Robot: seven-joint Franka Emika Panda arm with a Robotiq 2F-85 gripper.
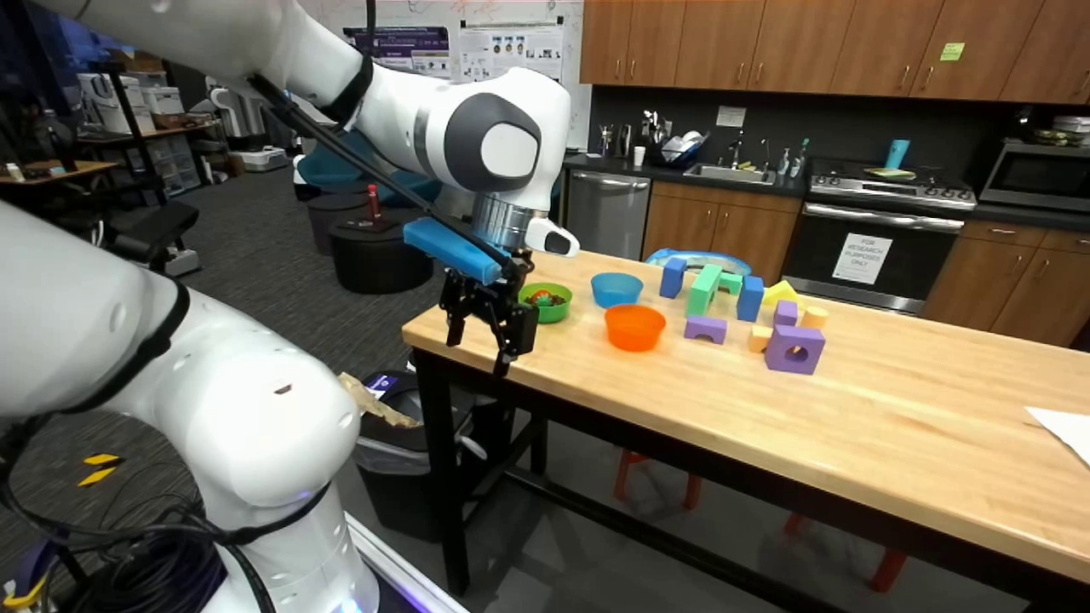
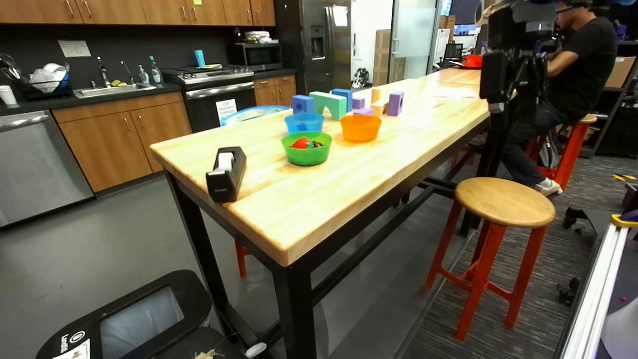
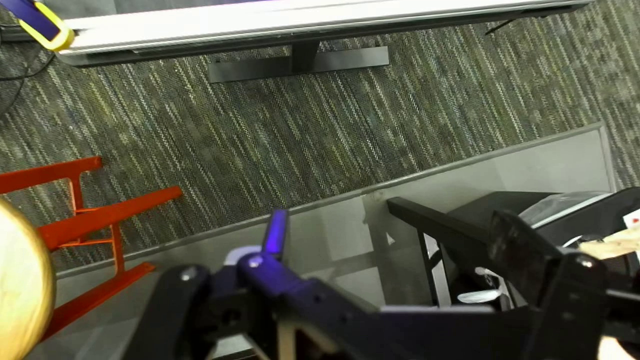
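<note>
My gripper [image 1: 477,352] hangs beside the near left corner of the wooden table, its two fingers spread apart. In the wrist view the gripper is open with floor, a black table leg and part of the trash bin visible between its fingers. A green bowl [image 1: 547,312] with a red item [image 2: 302,143] and darker bits in it stands near that end of the table. Beside it are an empty-looking blue bowl [image 1: 617,291] and an orange bowl [image 1: 634,329]. Foam blocks lie farther along: a purple one with a hole [image 1: 793,348], a green arch [image 1: 702,289], a blue one [image 1: 750,298] and several others.
A black tape dispenser [image 2: 226,173] rests at the table's end. Below the gripper stands a trash bin [image 1: 393,480]. A round wooden stool [image 2: 505,202] is by the long side, and a seated person [image 2: 577,72] is farther along. Much of the tabletop's right part is bare.
</note>
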